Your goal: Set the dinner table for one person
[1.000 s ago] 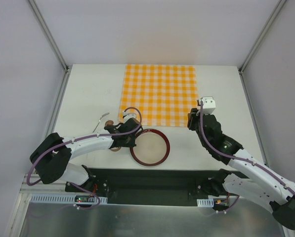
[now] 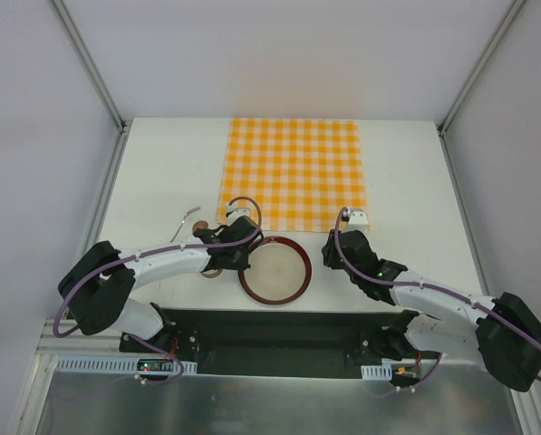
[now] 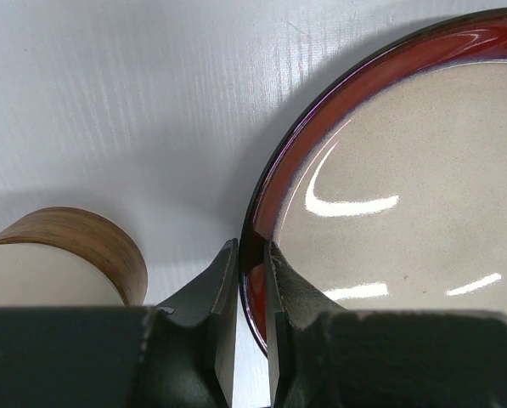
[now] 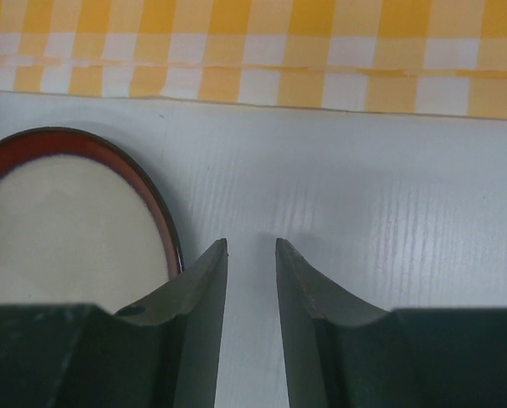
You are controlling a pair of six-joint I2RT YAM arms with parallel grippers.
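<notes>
A cream plate with a red-brown rim [image 2: 276,272] lies on the white table in front of the orange checked cloth [image 2: 292,172]. My left gripper is at the plate's left rim [image 3: 287,170], its fingertips a little apart on either side of it; whether they press on it I cannot tell. My right gripper hangs to the right of the plate, fingers apart, with only bare table visible between them.
A wooden cylindrical item [image 3: 92,242] with a pale top stands left of the plate. A thin silver utensil [image 2: 185,218] lies at the left. The table's right side and back corners are clear.
My right arm has come down and leftward, nearer the plate's right side. The left arm and the plate look unchanged.
</notes>
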